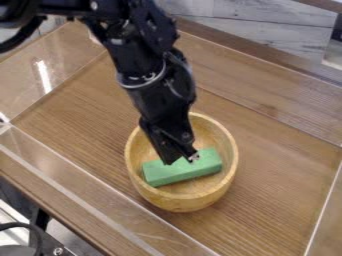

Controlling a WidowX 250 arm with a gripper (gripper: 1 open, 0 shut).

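A green block (185,170) lies inside a round wooden bowl (185,198) on the table. My black gripper (178,152) hangs over the back part of the bowl, its fingertips just above or behind the block. Whether anything is between the fingers, and how far they stand apart, is hard to make out.
The wooden table (274,150) is bare to the right and behind the bowl, with a raised edge at the back. A clear strip runs along the front left edge, with dark cables at the lower left corner.
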